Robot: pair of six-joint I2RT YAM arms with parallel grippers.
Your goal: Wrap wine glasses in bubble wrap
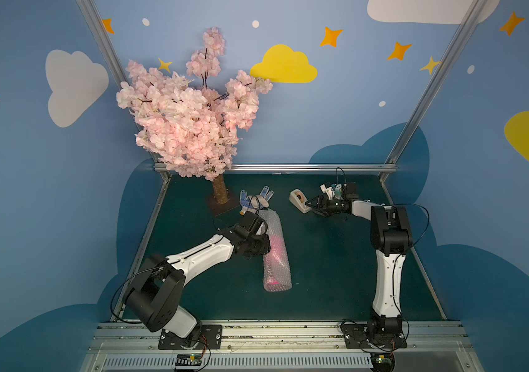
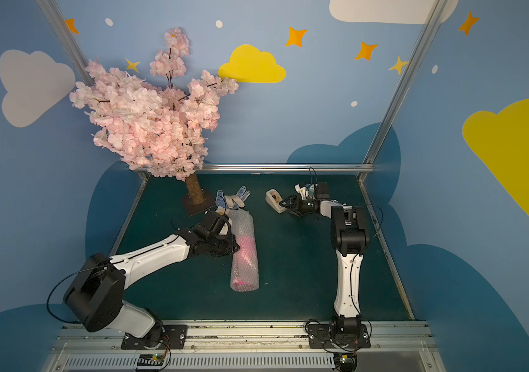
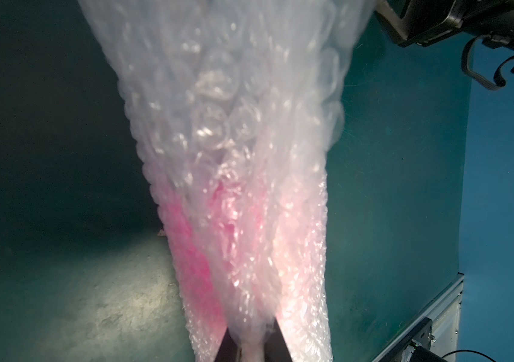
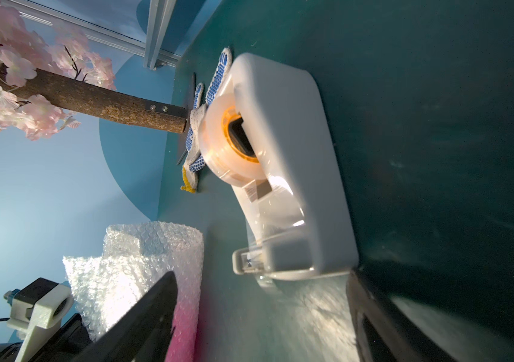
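Observation:
A long roll of bubble wrap [image 1: 276,266] with pink showing through lies lengthwise in the middle of the table. My left gripper is shut on a bunched fold of it. A white tape dispenser [image 4: 305,144], holding a roll of clear tape [image 4: 220,163], rests behind and right of the wrap. My right gripper is open at the dispenser's near end, its two fingers spread, nothing gripped between them.
An artificial blossom tree [image 1: 219,189] stands at the back left, with blue-and-white gloves [image 2: 233,198] beside its base. The front right of the green table [image 1: 332,279] is clear.

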